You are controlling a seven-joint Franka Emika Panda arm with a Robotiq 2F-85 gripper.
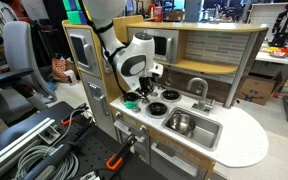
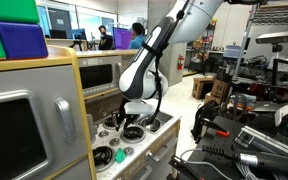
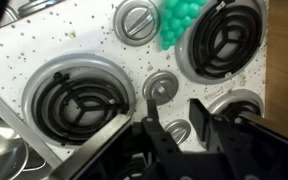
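My gripper points down over the white stovetop (image 3: 104, 45), its dark fingers standing apart. Nothing shows between the fingers except the stove surface behind them. A bumpy green item (image 3: 181, 18) lies on the stovetop between a silver dial (image 3: 136, 22) and a black coil burner (image 3: 224, 40); in exterior view 2 the same green item (image 2: 120, 156) sits near the front edge. Close ahead of the fingertips in the wrist view is a small round silver knob (image 3: 160, 87). The white arm (image 1: 139, 55) hides part of the burners in exterior view 1.
A sink (image 1: 202, 130) holding a silver pot (image 1: 183, 123) lies right of the burners, beside a tall faucet (image 1: 204, 92). A shelf with a microwave (image 1: 155, 43) stands behind the stove. The white counter (image 1: 242, 142) at right is clear.
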